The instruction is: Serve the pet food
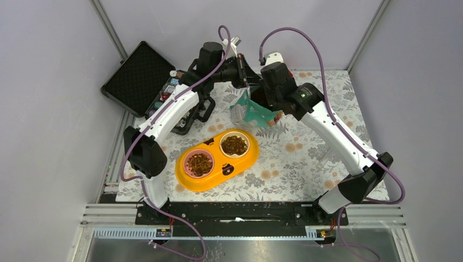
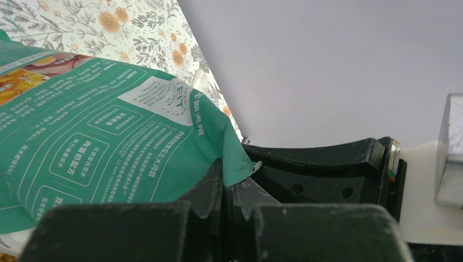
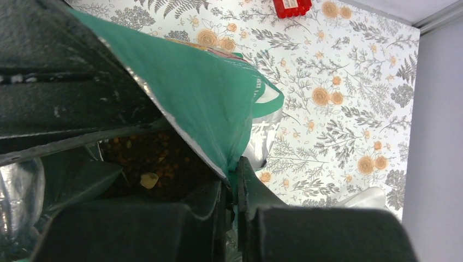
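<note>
A green pet food bag (image 1: 255,113) stands at the back middle of the table, its mouth gaping with brown kibble (image 3: 155,161) inside. My left gripper is shut on the bag's rim. On another part of the rim, my right gripper is shut too, the green film pinched between its fingers. In front, a yellow feeder (image 1: 244,162) holds a white bowl (image 1: 222,143) and a pink bowl (image 1: 185,162); brown kibble lies in both. In the top view the arms hide much of the bag's mouth.
An open black case (image 1: 139,79) with small items stands at the back left, close to my left arm. A red object (image 3: 292,7) and a clear-white item (image 3: 364,197) lie on the table. Front right of the table is mostly clear.
</note>
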